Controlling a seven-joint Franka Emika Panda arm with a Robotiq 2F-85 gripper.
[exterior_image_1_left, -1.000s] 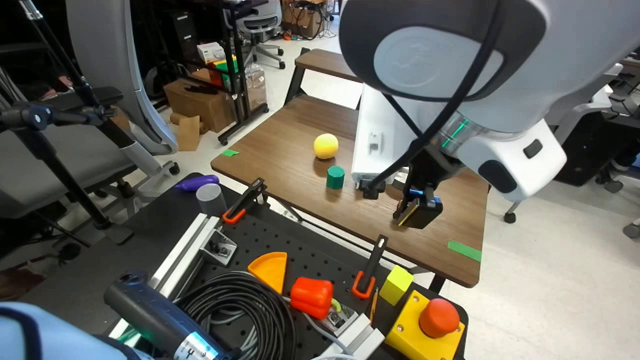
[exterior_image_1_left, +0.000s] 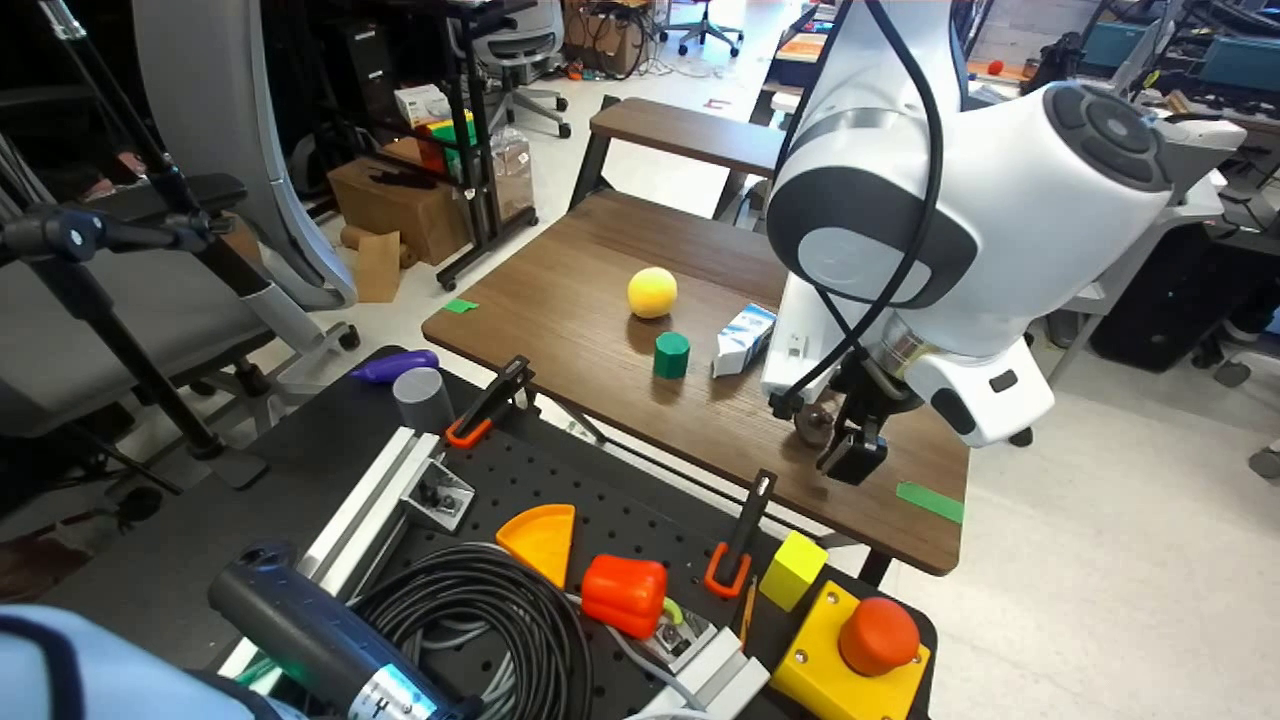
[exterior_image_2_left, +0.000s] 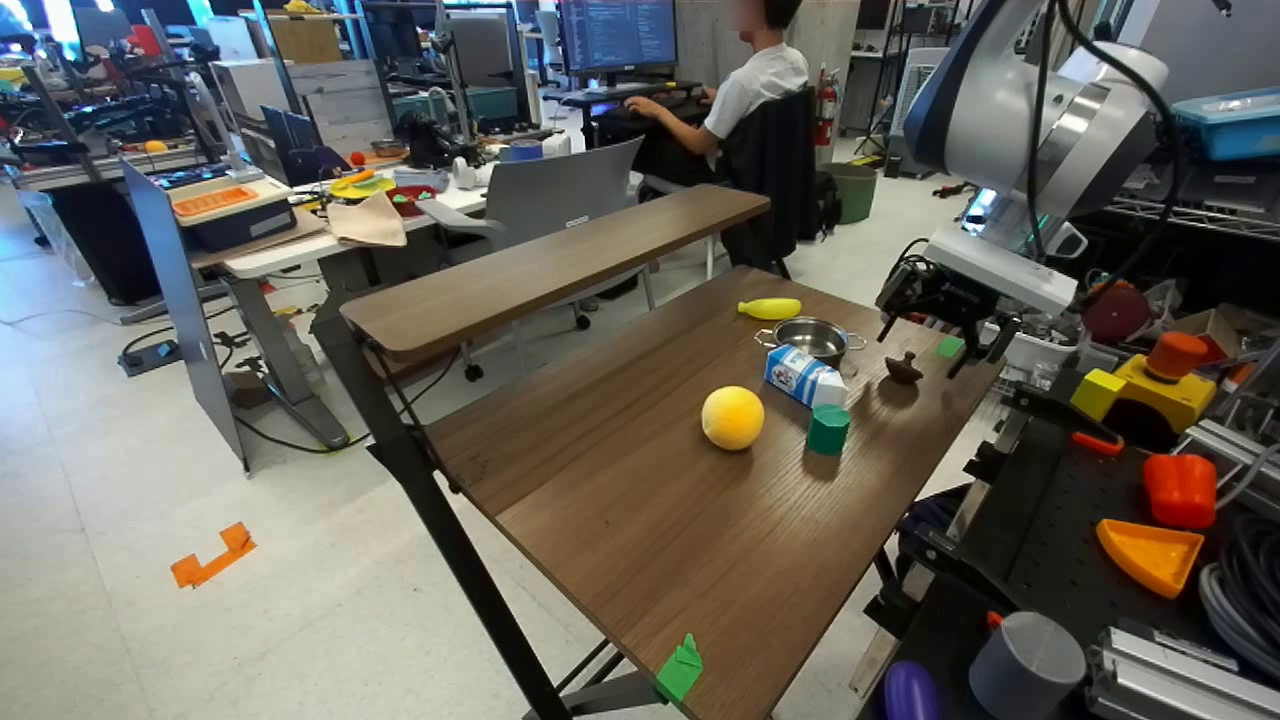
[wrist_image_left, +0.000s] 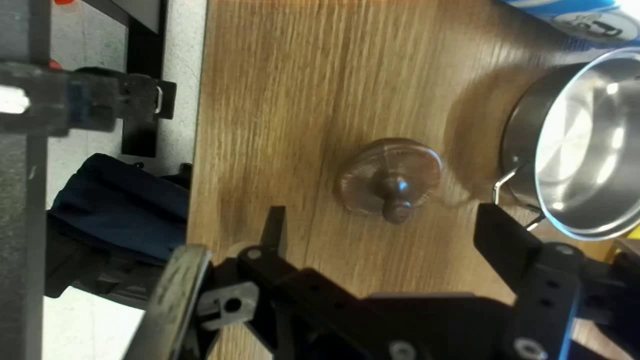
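Observation:
Spread wide in the wrist view, my gripper is open with nothing between its fingers. Just beyond the fingertips lies a brown translucent lid-like piece with a knob (wrist_image_left: 393, 177), resting on the wooden table (wrist_image_left: 270, 108). To its right stands a steel pot (wrist_image_left: 528, 135) with wire handles, its inside showing no contents. In exterior view 2 the gripper (exterior_image_2_left: 921, 348) hangs over the table's right end, close to the brown piece (exterior_image_2_left: 903, 368). The pot (exterior_image_2_left: 810, 340) sits farther in, touching or close to a blue and white carton (exterior_image_2_left: 804, 376).
A yellow ball (exterior_image_2_left: 732, 418), a green cylinder (exterior_image_2_left: 828, 430) and a yellow banana-like object (exterior_image_2_left: 769, 308) also rest on the table. The table's left half is clear. A raised shelf (exterior_image_2_left: 564, 264) runs along one side; a black cart (exterior_image_1_left: 480, 528) with clutter stands alongside the other.
The arm has moved farther from exterior view 1's camera, lowering the gripper toward the tabletop. The blue and white carton, covered by the arm before, now shows there. The table objects have not visibly moved.

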